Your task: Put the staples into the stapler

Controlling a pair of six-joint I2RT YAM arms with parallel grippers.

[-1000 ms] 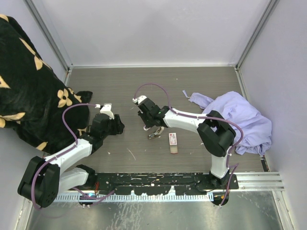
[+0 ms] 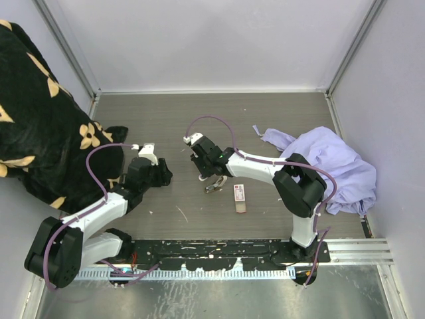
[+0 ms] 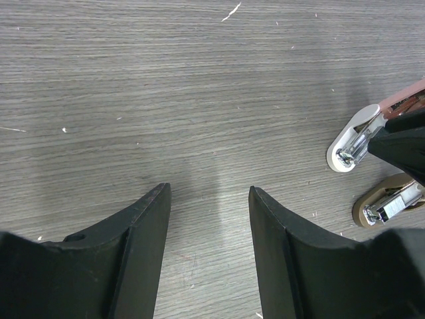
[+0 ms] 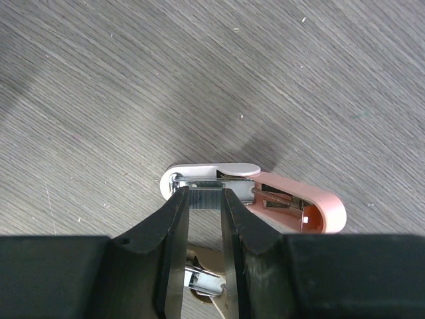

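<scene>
A pink and white stapler (image 4: 292, 189) lies opened on the table, its metal channel and spring exposed in the right wrist view. My right gripper is over that channel, shut on a short strip of staples (image 4: 205, 200). The strip appears at the channel; whether it is seated inside cannot be told. From the left wrist view, the white end of the stapler (image 3: 340, 156) shows beside a dark right finger (image 3: 402, 145). Well to the left, my left gripper hangs open above bare table, nothing between its fingers.
A second, brown stapler (image 4: 204, 256) lies close beside the first, partly behind my right fingers. A small red and white box (image 2: 240, 194) stands to the right. Purple cloth (image 2: 332, 166) covers the far right; a black patterned blanket (image 2: 53, 126) fills the left.
</scene>
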